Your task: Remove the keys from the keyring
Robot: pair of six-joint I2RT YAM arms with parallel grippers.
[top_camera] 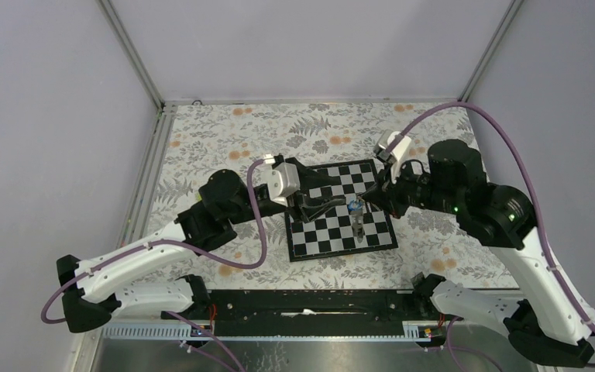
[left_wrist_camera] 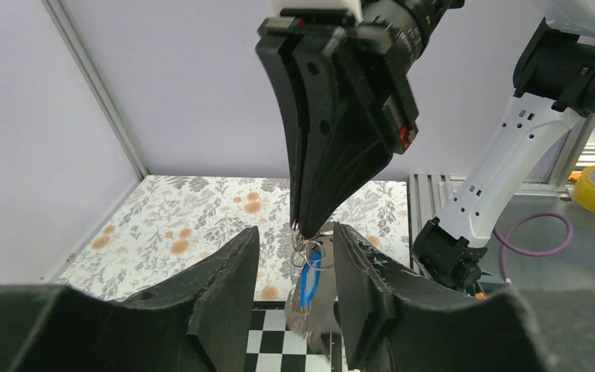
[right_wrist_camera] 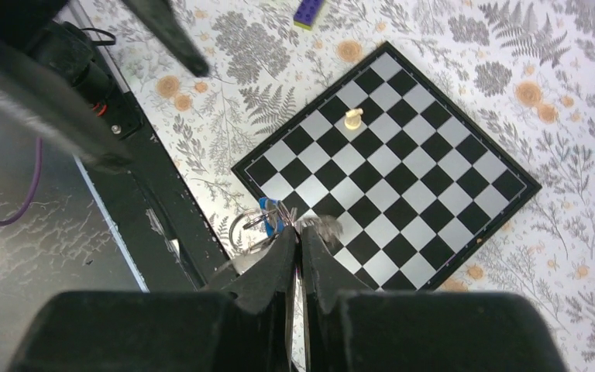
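Held up over the chessboard, the keyring (left_wrist_camera: 300, 252) hangs from my right gripper, which is shut on it. Grey keys (top_camera: 357, 223) dangle below, along with a blue piece (left_wrist_camera: 310, 277); the keys (left_wrist_camera: 307, 304) look blurred. My left gripper (top_camera: 338, 191) is open and points at the ring from the left. In the left wrist view, its fingers (left_wrist_camera: 236, 267) appear on either side of the ring and blue piece, with nothing gripped. From above, its tips lie close to the ring's left side; whether they touch it, I cannot tell.
Beneath the grippers lies a black and white chessboard (right_wrist_camera: 403, 170) on a floral tablecloth (top_camera: 232, 139). A small cream piece (right_wrist_camera: 352, 118) stands on the board. A purple block (right_wrist_camera: 307, 12) rests beyond it on the cloth.
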